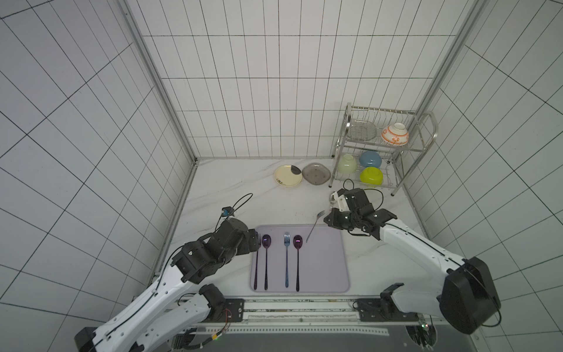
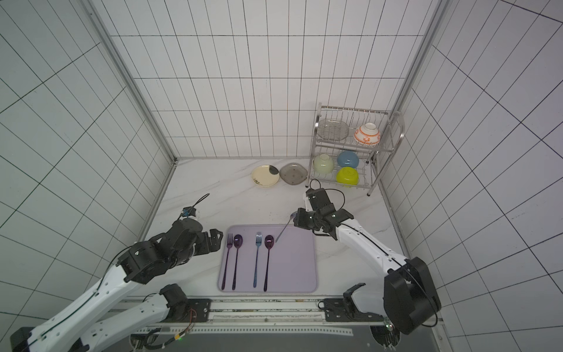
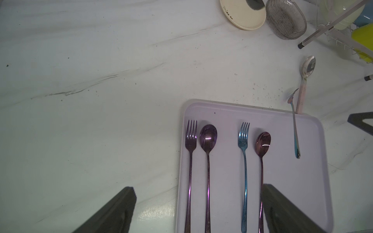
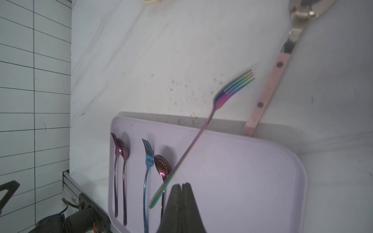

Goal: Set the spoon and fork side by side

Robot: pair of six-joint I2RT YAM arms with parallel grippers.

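Observation:
A rainbow-coloured fork point(image 4: 196, 137) is falling, slantwise in mid-air above the far rim of the lilac tray point(image 4: 248, 174), prongs to the back and handle end to the front. Close beside its prongs, a silver spoon with a pink handle point(image 4: 268, 91) lies on the counter, its handle end at the tray rim. My right gripper is shut with nothing between its fingers. In the tray lie a purple fork point(image 3: 190, 149), a purple spoon point(image 3: 208, 143), a blue fork point(image 3: 243, 145) and a reddish-purple spoon point(image 3: 262, 145). Left of the tray, my left gripper point(image 2: 216, 240) stands open and empty.
A cream plate point(image 1: 287, 176) and a grey dish point(image 1: 316, 173) sit toward the back. A metal rack point(image 1: 384, 146) with bowls stands back right. The tray's right half is bare, and the counter left of the tray is clear.

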